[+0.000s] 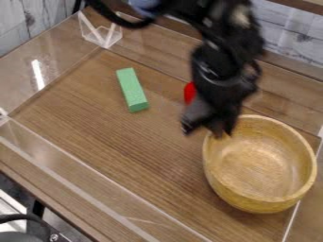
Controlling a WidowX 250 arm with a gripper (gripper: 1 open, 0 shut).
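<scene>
My gripper (199, 121) hangs at centre right, just above the left rim of a large yellow bowl (259, 180), and looks shut, with nothing seen between its fingers. It largely hides a red object (191, 93) behind it. A light green bar (130, 89) lies on the wooden table (101, 161), left of the gripper.
A clear plastic container (98, 28) stands at the back left. The left and front parts of the table are clear. A dark cable shows at the bottom left corner.
</scene>
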